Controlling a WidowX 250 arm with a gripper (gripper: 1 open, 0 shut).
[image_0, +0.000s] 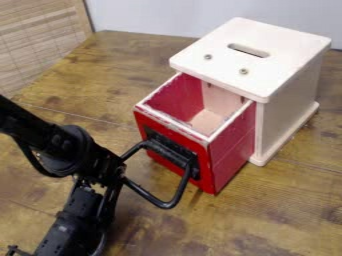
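Note:
A white wooden box (285, 95) with a slot and two bolts on top stands on the table. Its red drawer (230, 155) is pulled out toward the lower left, empty inside as far as visible. The black gripper (167, 168) is at the drawer's front, its bent fingers around the dark handle area; whether they are closed on the handle cannot be made out.
The wooden table (241, 225) is clear around the box and drawer. A woven panel (34, 45) is at the back left, and a pale wall is behind.

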